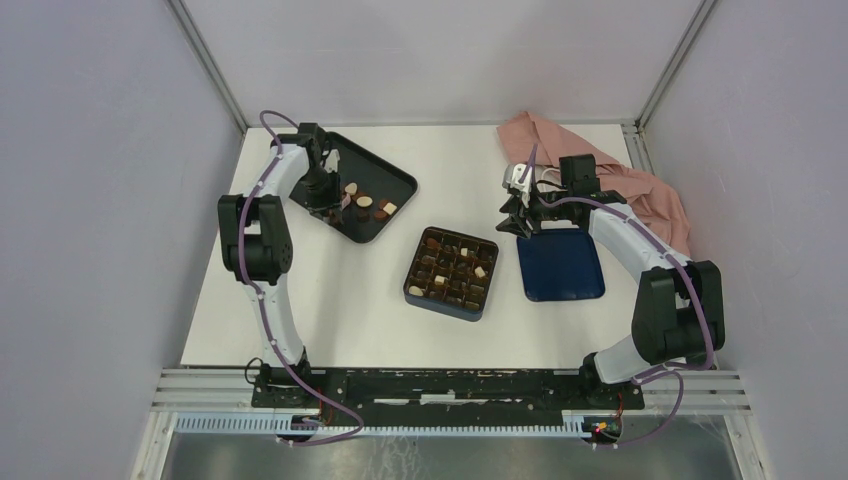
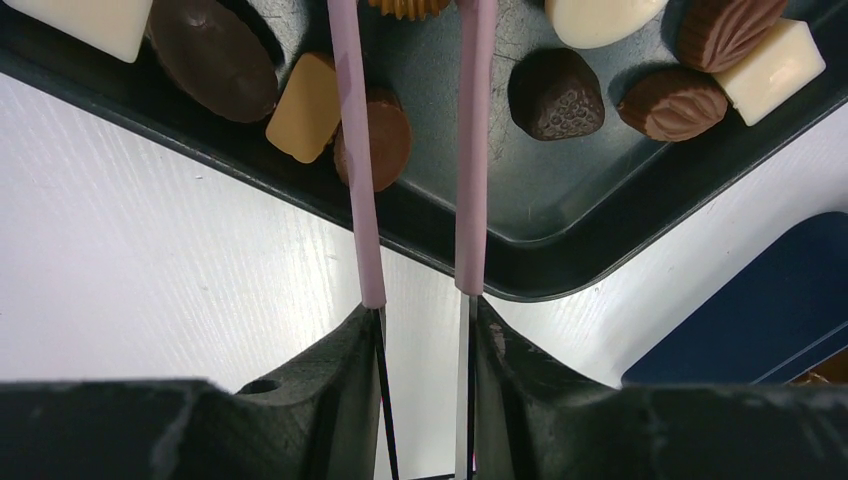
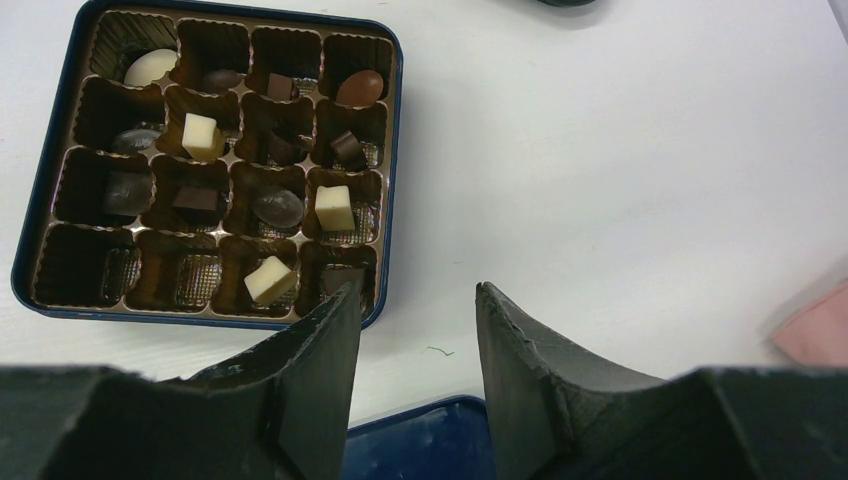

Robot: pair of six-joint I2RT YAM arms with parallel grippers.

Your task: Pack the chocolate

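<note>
The dark tray point(image 1: 380, 172) of assorted chocolates is at the back left. My left gripper point(image 1: 335, 205) is over it, holding pink tongs whose long tips reach among the pieces; in the left wrist view a ridged piece point(image 2: 405, 8) shows between them at the top edge, partly out of frame. The compartment box point(image 1: 450, 308) stands in the middle with chocolates in most cells; two cells point(image 3: 195, 275) in its near row look empty in the right wrist view. My right gripper hangs right of the box near its corner, fingers apart with nothing between.
A dark blue lid point(image 1: 560, 280) lies right of the box, under the right arm. A pink cloth point(image 1: 650, 200) is heaped at the back right. The table's front and far left are clear.
</note>
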